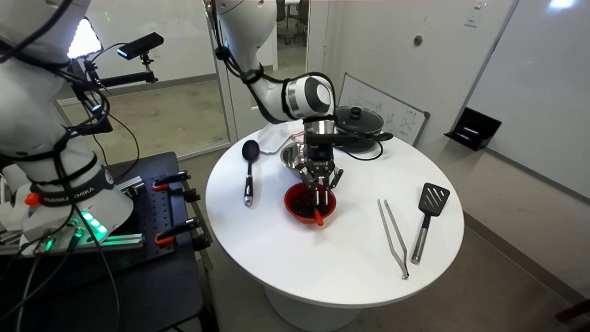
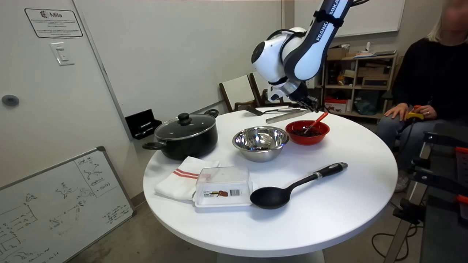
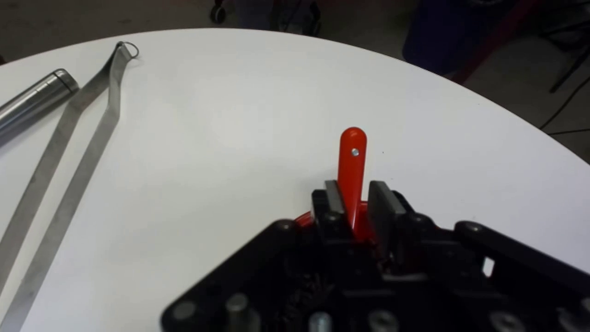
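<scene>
A red bowl (image 1: 294, 212) with dark contents stands on the white round table. A red-handled utensil (image 2: 321, 118) leans in it, its handle sticking out over the rim; the dark contents hide its lower end. My gripper (image 1: 321, 198) points down over the bowl and is shut on the handle. From the wrist, the red handle (image 3: 352, 160) runs up between the two fingers, close against the left one, with its rounded end beyond them. A little white shows between the handle and the right fingertip.
Beside the red bowl stands a steel bowl (image 2: 260, 153). A lidded black pot (image 2: 188, 136), white cloth (image 2: 175, 186), clear plastic box (image 2: 226, 199) and black spoon (image 2: 271, 198) lie around. Tongs (image 1: 395, 243) and a slotted spatula (image 1: 433, 199) rest apart; the table's front is bare.
</scene>
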